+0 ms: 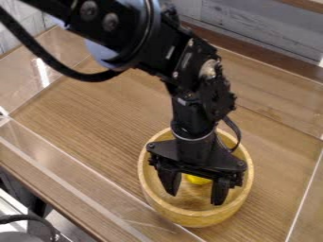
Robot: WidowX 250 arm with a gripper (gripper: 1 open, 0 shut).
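Observation:
My black gripper [195,185] reaches down into a round tan bowl [192,216] at the lower middle of the camera view. Its fingers stand apart on either side, open, low inside the bowl. A small yellow object [197,179] lies in the bowl between and behind the fingers, mostly hidden by the gripper body.
The bowl stands on a wooden surface [89,123] with bare room to the left and at the right. A pale wall runs along the back. A clear strip crosses the near left edge, with dark cables below it at the bottom left corner.

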